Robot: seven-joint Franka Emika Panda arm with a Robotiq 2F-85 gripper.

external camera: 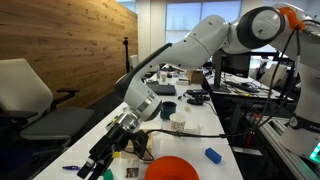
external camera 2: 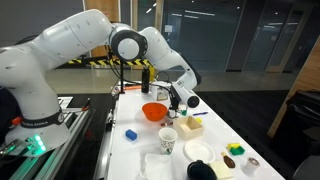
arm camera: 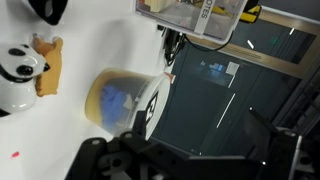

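Observation:
My gripper point(external camera: 97, 161) reaches down over the left end of the white table, its dark fingers spread open. No object shows between them. To its right in exterior view 1 is an orange-red bowl point(external camera: 172, 169); exterior view 2 shows the same bowl point(external camera 2: 155, 111) close beside the arm's end. The wrist view looks sideways: a clear-sided container with something blue inside point(arm camera: 116, 102) sits near the middle, and a black-and-white object point(arm camera: 20, 66) beside an orange-brown piece point(arm camera: 48, 66) is at the left. Which object the fingers are nearest cannot be told.
A blue block point(external camera: 213, 155) lies right of the bowl. White cups point(external camera: 177, 121) stand behind. In exterior view 2, a white cup point(external camera 2: 166, 143), a plate point(external camera 2: 200, 151) and an open box point(external camera 2: 187, 130) occupy the near table. A chair point(external camera: 40, 105) stands beyond the table edge.

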